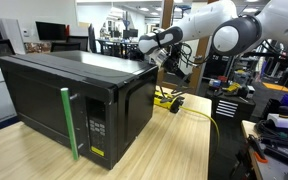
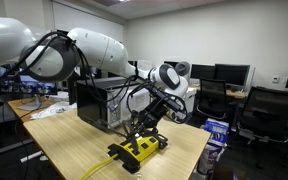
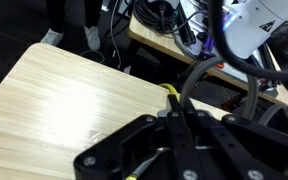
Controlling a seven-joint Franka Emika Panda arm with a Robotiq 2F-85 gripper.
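A yellow power-strip-like object (image 2: 139,153) with black parts lies on the wooden table, its yellow cable running toward the front edge. My gripper (image 2: 134,133) is low over it, close to the black parts, in the second exterior view. From the first exterior view, the same yellow object (image 1: 165,99) shows partly beyond the microwave. The black gripper body (image 3: 189,160) fills the bottom of the wrist view and covers most of what lies beneath. Its fingertips and anything between them cannot be made out.
A large black microwave (image 1: 59,100) with a green strip (image 1: 69,125) on its front stands on the table beside the work area. Bare tabletop (image 3: 54,105) stretches away from the gripper. Black hoses loop along the arm, and office chairs (image 2: 273,115) stand beyond the table.
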